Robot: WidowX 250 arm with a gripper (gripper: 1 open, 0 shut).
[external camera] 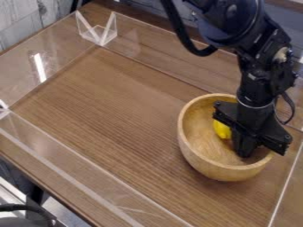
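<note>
A tan wooden bowl (199,146) sits on the right of the wooden table, with a yellow object (221,126) inside it. My black gripper (246,142) reaches down from above into the right part of the bowl, over and beside the yellow object, hiding part of it. Its fingertips are dark and overlapping, so what lies between them is hard to make out.
A clear plastic V-shaped holder (92,31) stands at the back left. The left and middle of the table (95,124) are bare. The table's edge runs along the left.
</note>
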